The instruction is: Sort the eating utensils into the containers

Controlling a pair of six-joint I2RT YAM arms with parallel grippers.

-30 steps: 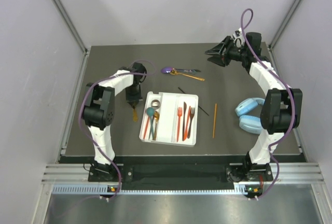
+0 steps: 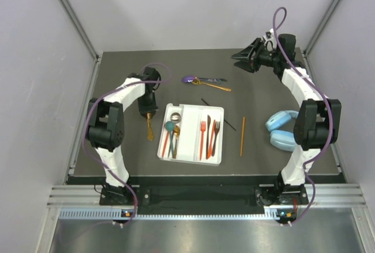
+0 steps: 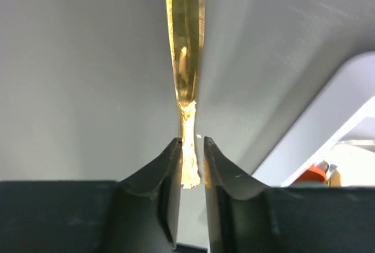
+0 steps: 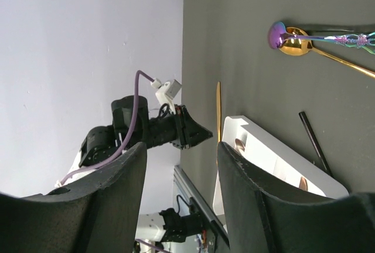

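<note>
A gold knife (image 3: 186, 42) lies on the dark table left of the white divided tray (image 2: 190, 160). My left gripper is part open directly over its lower section, the fingertips either side of it; I cannot tell if they touch it. The tray holds several utensils, among them a red fork (image 2: 202, 136) and a teal spoon (image 2: 170, 129). Behind it lie a purple spoon (image 2: 188, 79) and gold spoon (image 2: 217, 86). A black utensil (image 4: 310, 133) and an orange stick (image 2: 242, 136) lie right of the tray. My right gripper (image 2: 246, 58) hangs open at the back right, holding nothing.
Blue headphones (image 2: 282, 140) lie at the right of the table, beside the right arm's base. The back left of the table (image 2: 123, 62) is clear, as is the space between the spoons and the right gripper.
My left arm has shifted slightly left and toward the front, uncovering more of the gold knife in the top view. The right arm has barely moved; the utensils look unchanged.
</note>
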